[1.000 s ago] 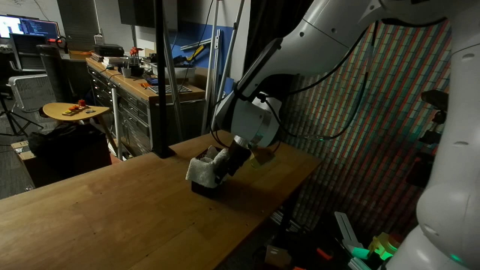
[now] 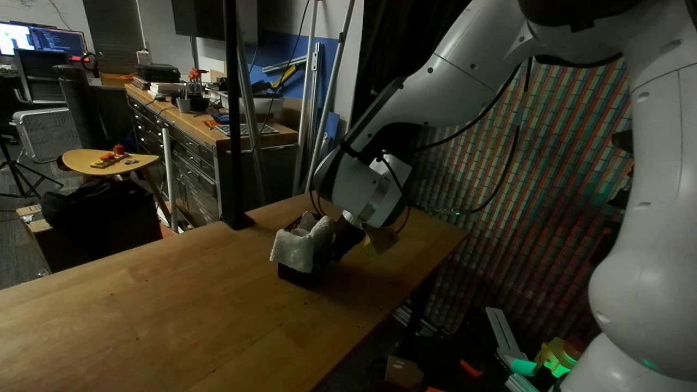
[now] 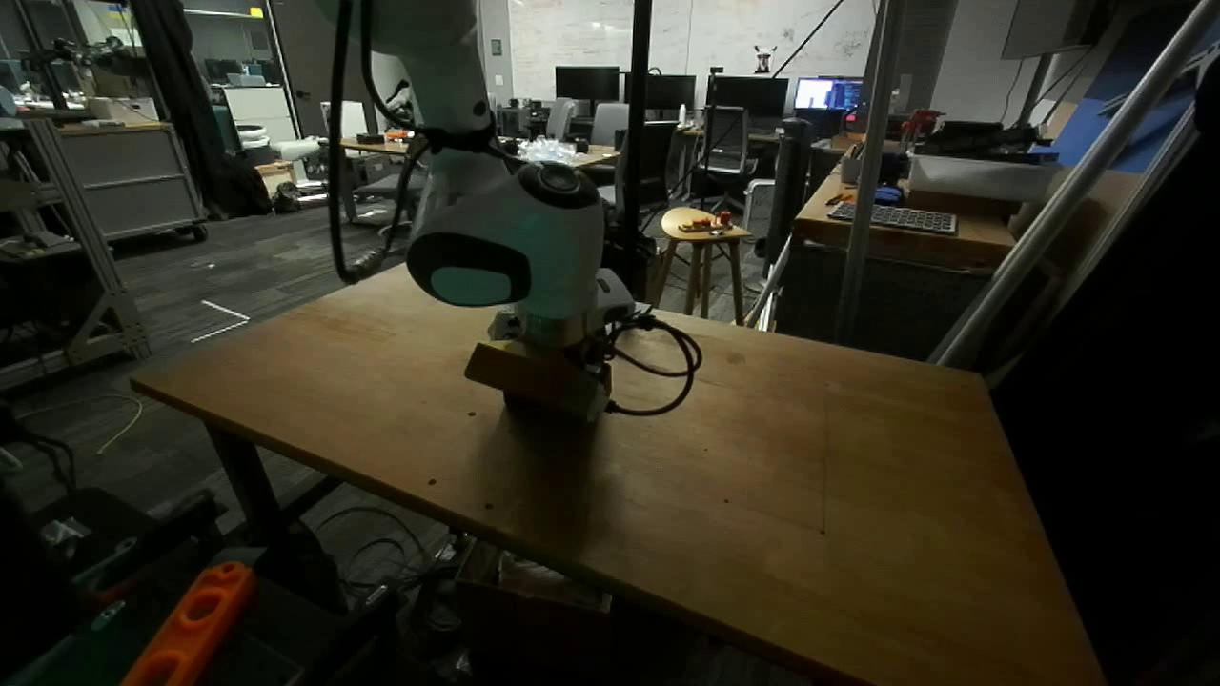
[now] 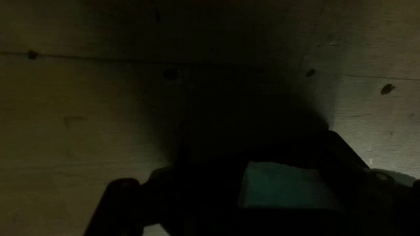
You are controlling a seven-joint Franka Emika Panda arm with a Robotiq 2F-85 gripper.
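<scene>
A black box [image 2: 297, 277] stands on the wooden table, with a pale, rumpled cloth [image 2: 295, 252] in it and draped over its rim. Right beside the box, on its right in exterior view 1, my tilted gripper [image 2: 341, 243] is low over the table. In the wrist view the cloth [image 4: 289, 186] shows as a dim teal patch between the widely parted dark fingers, so the gripper stands open. Whether a finger touches box or cloth is too dark to tell. Exterior view 2 has the box mostly hidden behind the arm's hand.
Much of the wooden table [image 2: 144, 313] is bare. A black post [image 2: 232, 130] rises at its far edge, behind the box. Cables [image 3: 669, 372] loop out from the wrist. Metal poles and a drawer bench [image 2: 189, 150] stand beyond the table.
My gripper has shifted slightly to the right in exterior view 1, away from the cloth, and the wrist sits a little lower. Box and cloth look unmoved.
</scene>
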